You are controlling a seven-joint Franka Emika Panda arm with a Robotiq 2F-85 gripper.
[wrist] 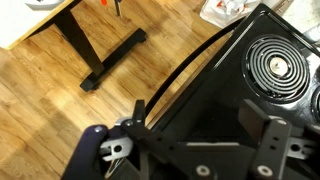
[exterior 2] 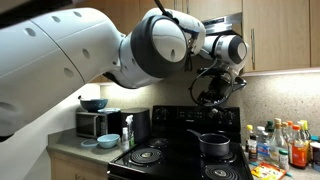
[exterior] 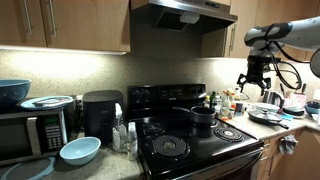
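Observation:
My gripper (exterior: pixel 254 83) hangs in the air at the right in the first exterior view, above the counter beside the stove. Its two fingers stand apart, so it is open, and nothing shows between them. A black stove (exterior: pixel 190 150) fills the middle of that view. On its back right burner sits a dark pot (exterior: pixel 202 117). From the wrist the gripper looks down over the wooden floor (wrist: pixel 150 60) and the stove edge, with a coil burner (wrist: pixel 278 65) at the right. In the second exterior view the gripper (exterior 2: pixel 213 100) appears above the pot.
A pan (exterior: pixel 266 113) lies on the right counter near several bottles (exterior: pixel 225 105). Left of the stove stand a microwave (exterior: pixel 33 135), a blue bowl (exterior: pixel 80 151), spray bottles (exterior: pixel 119 130) and a black appliance (exterior: pixel 102 113). The range hood (exterior: pixel 185 16) hangs overhead.

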